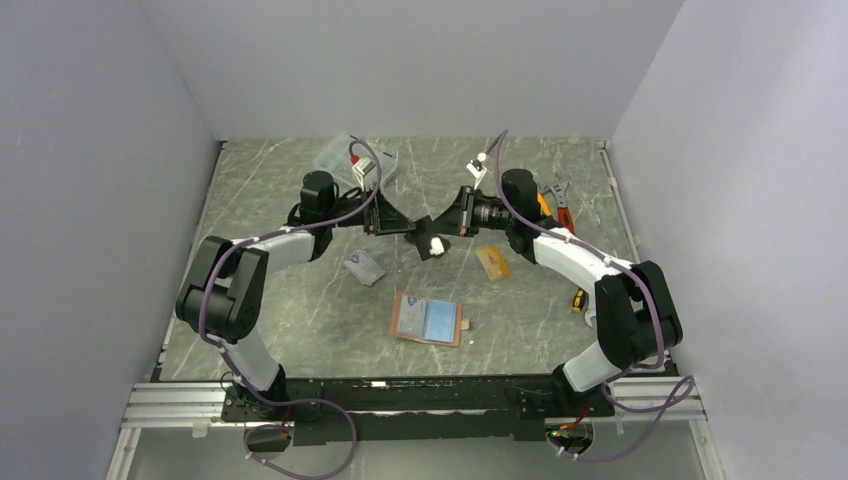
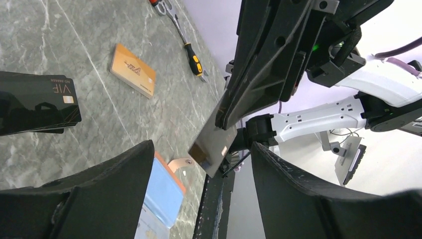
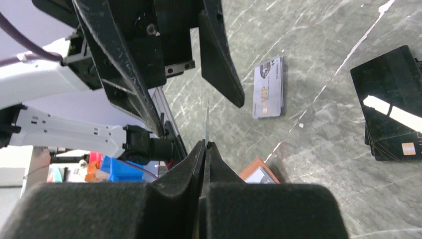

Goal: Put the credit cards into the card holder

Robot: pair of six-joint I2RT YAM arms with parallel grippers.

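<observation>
My right gripper is shut on a thin black card, which shows edge-on in the right wrist view. My left gripper stands open facing it, and the card's free end reaches toward the gap between the left fingers; whether they touch it I cannot tell. Below lies a stack of black cards. The open brown card holder, with grey and blue inside, is near the front edge. A silver card stack rests on the left side, a gold card stack on the right.
A clear plastic box stands at the back left, partly behind the left arm. Pliers and a yellow-black screwdriver lie along the right side. The marble table between the card stacks and the holder is free.
</observation>
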